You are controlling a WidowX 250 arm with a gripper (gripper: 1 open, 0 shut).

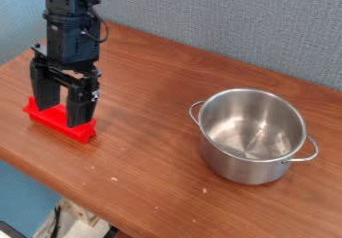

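Note:
My black gripper [60, 103] is lowered over a flat red object [78, 131] at the left edge of the table, its two fingers reaching down onto it and parted across it. Whether they grip it cannot be told; the middle of the red object is partly hidden behind them. To the right stands an empty steel pot [251, 158] with two side handles.
The wooden table [160, 202] is clear between the gripper and the pot and toward the back. A grey textured panel [227, 32] runs behind it. The table's front left edge drops to a blue area with some cables.

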